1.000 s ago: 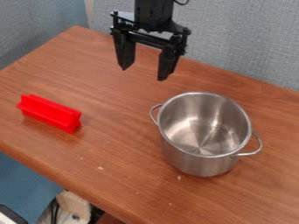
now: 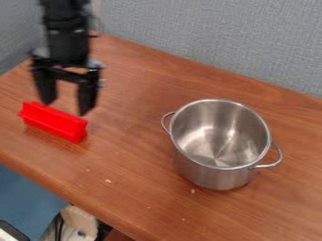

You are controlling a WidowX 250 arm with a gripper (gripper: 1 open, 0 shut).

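Observation:
A red elongated block [image 2: 53, 121] lies on the wooden table at the left, near its front-left edge. My black gripper [image 2: 67, 90] hangs just above it, blurred by motion, its two fingers apart and nothing seen between them. A steel pot [image 2: 219, 151] with two side handles stands empty on the right.
The wooden table [image 2: 151, 75] is bare between the block and the pot and toward the back. A grey wall [image 2: 227, 38] runs behind it. The table's edge drops away at the lower left, where some cables show.
My gripper has moved left and down from the back middle of the table to just over the red block. The block and pot have not moved.

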